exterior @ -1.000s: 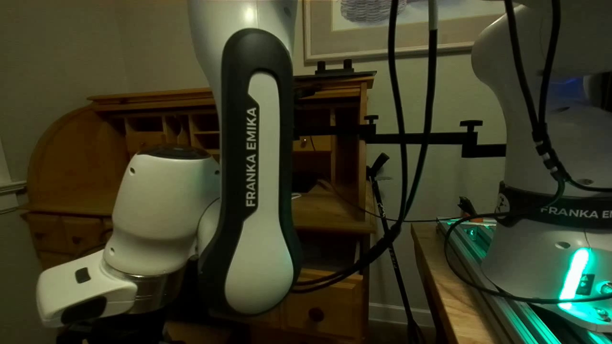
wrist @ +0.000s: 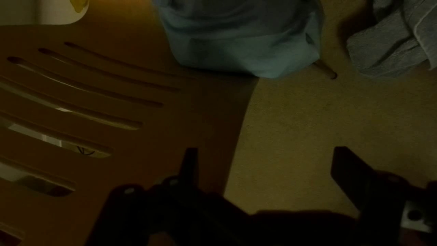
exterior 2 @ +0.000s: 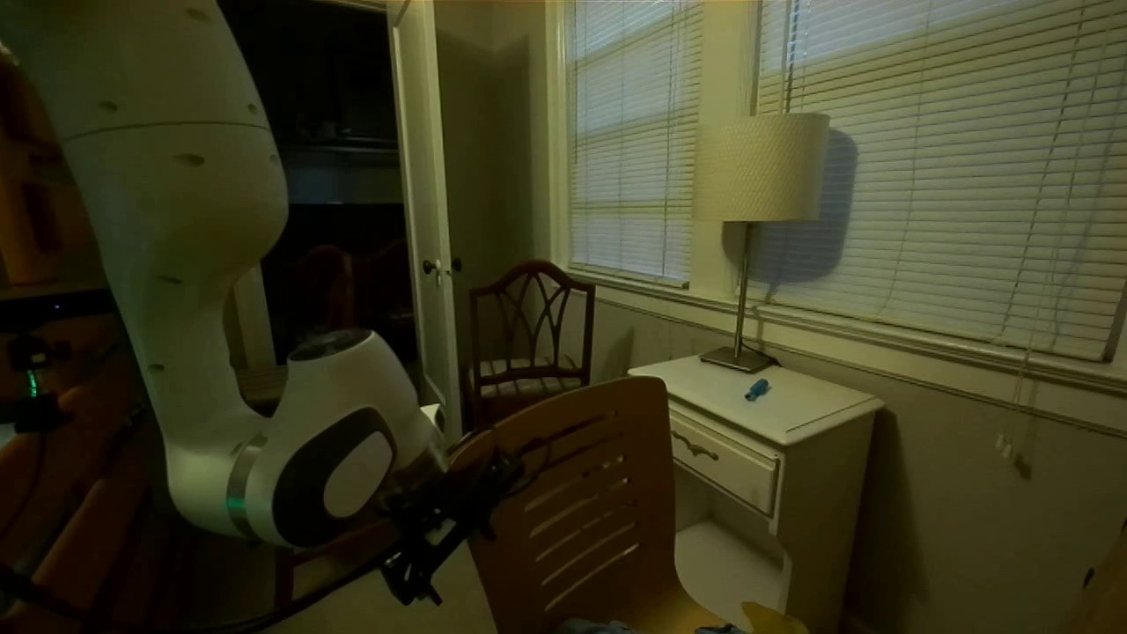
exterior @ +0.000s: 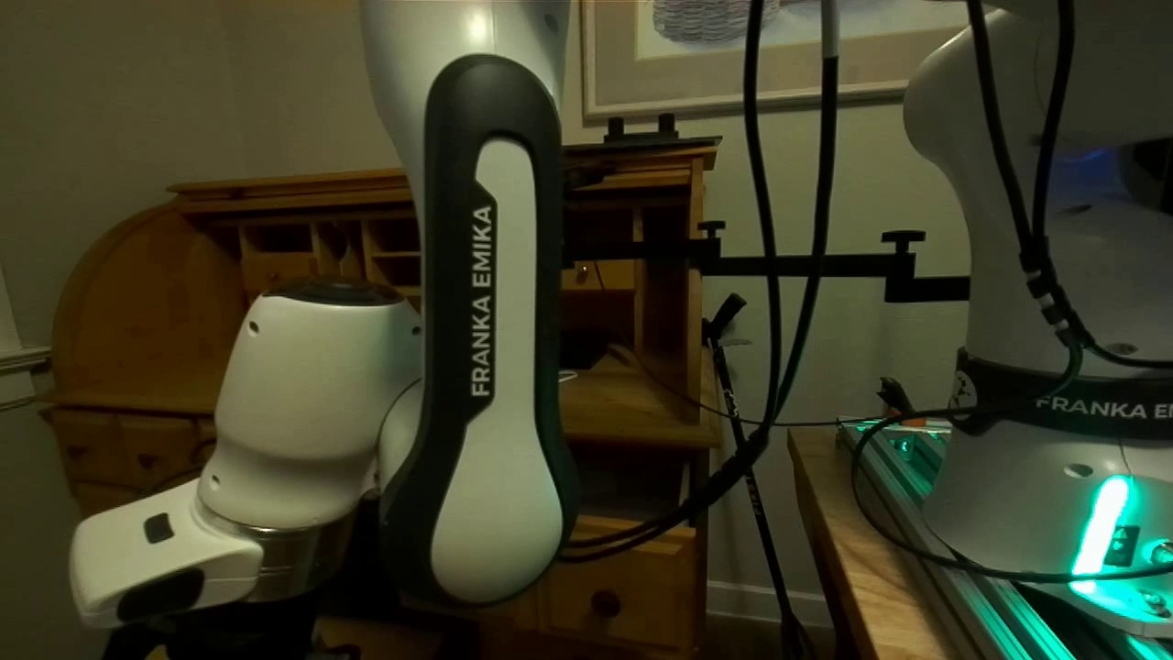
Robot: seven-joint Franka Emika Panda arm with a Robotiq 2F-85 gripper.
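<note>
In the wrist view my gripper stands open, its dark fingers wide apart with nothing between them. It is beside the wooden chair, over its edge and the beige floor. A blue-grey cloth lies bunched on the chair's seat, ahead of the fingers and not touched by them. Farther right there is a grey cloth, partly cut off by the frame. In exterior view 2 the gripper is dark and blurred near the chair's slotted back.
A white nightstand behind the chair bears a lamp and a small blue object. A dark wooden chair stands by the door. A roll-top desk is behind the arm, and black cables hang near it.
At the bottom edge of exterior view 1, the dark gripper parts now reach slightly farther right. The arm's links look unmoved.
</note>
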